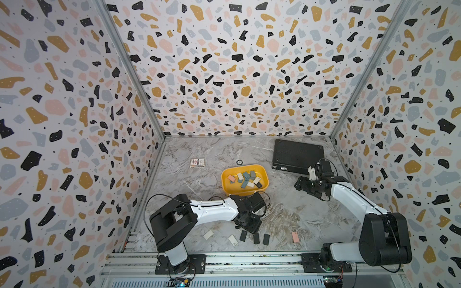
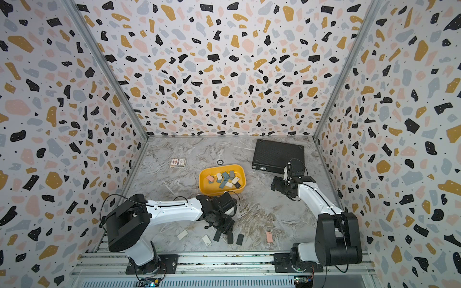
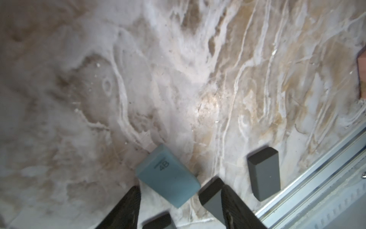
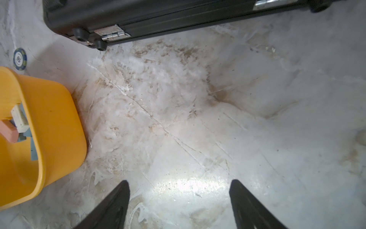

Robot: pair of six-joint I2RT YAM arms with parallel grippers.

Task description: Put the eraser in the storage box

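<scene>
In the left wrist view a blue eraser [image 3: 168, 176] marked 4B lies flat on the marble table, just beyond the tips of my left gripper. That gripper's fingers [image 3: 126, 208] stand apart with nothing clamped between them. From above, my left gripper [image 1: 248, 224] hides the blue eraser. The yellow storage box [image 1: 223, 187] sits behind it, with several pink, white, blue and black erasers inside. My right gripper is open and empty over bare table, to the right of the box [image 4: 63, 126].
Dark erasers [image 1: 266, 239] lie close together near the front rail, beside white erasers [image 1: 233, 240] and a pink one [image 1: 295, 237]. A black case [image 1: 298, 156] occupies the back right. A card box [image 1: 197, 162] and a chip [image 1: 239, 162] lie at the back.
</scene>
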